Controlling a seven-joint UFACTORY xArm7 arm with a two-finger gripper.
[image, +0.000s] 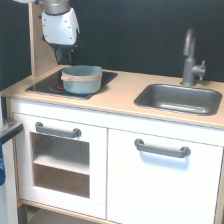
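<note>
A blue-grey pot (82, 84) stands upright on the dark stove top at the counter's left, its rim brownish. Above the pot and slightly to its left is my gripper (63, 53), pointing down from the white and grey arm. Its dark fingers blend into the background, so I cannot see how far apart they are or whether anything is between them. The gripper appears apart from the pot.
The stove top (42, 87) sits on the wooden counter (122, 91). A metal sink (180, 98) with a grey faucet (189, 60) is at the right. Free counter lies between. Below are an open-fronted cabinet and a white door (155, 180) with a grey handle.
</note>
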